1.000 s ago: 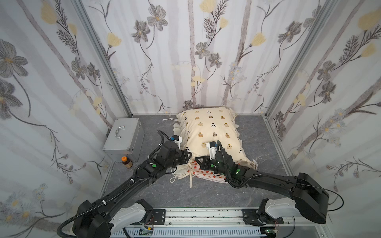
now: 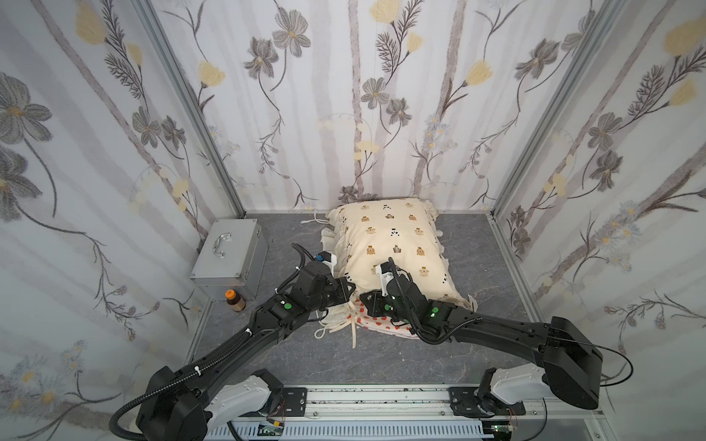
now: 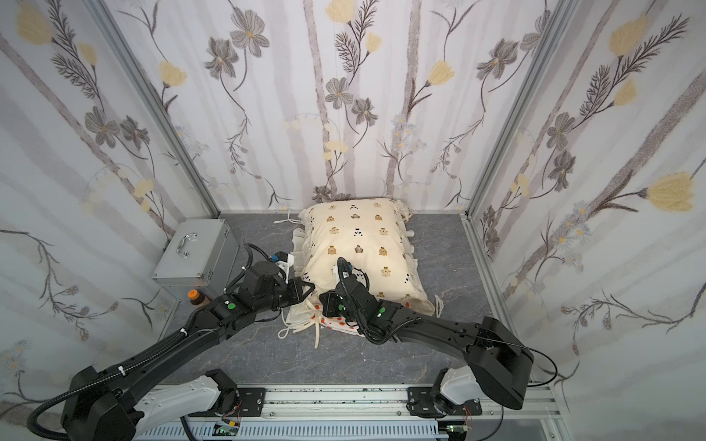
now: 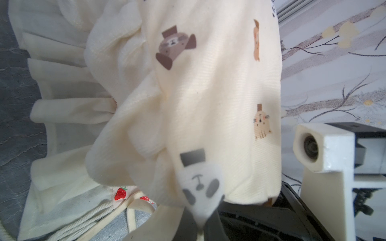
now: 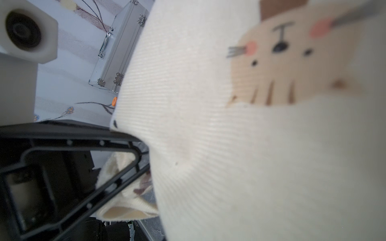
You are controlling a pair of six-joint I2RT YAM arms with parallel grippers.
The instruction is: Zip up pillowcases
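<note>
A plump cream pillowcase [image 2: 389, 235] printed with small animals lies on the grey table, its strawberry-patterned lining [image 2: 386, 326] showing along the near edge. My left gripper [image 2: 351, 287] is at the near left corner. In the left wrist view, its fingers [image 4: 214, 231] pinch the cream fabric, which tapers to a point between them. Close by on the right, my right gripper [image 2: 364, 297] is shut at the near edge. In the right wrist view, its fingers are hidden behind the cloth [image 5: 241, 160]. No zipper pull can be made out.
A silver case [image 2: 228, 253] and an orange-capped brown bottle [image 2: 235, 300] stand to the left. Loose cream ties [image 2: 353, 336] trail from the near left corner. Bare table lies right of the pillow and in front of it.
The right gripper has shifted slightly left and down along the near edge, its wrist turning a little. The left arm and the pillow look nearly unmoved.
</note>
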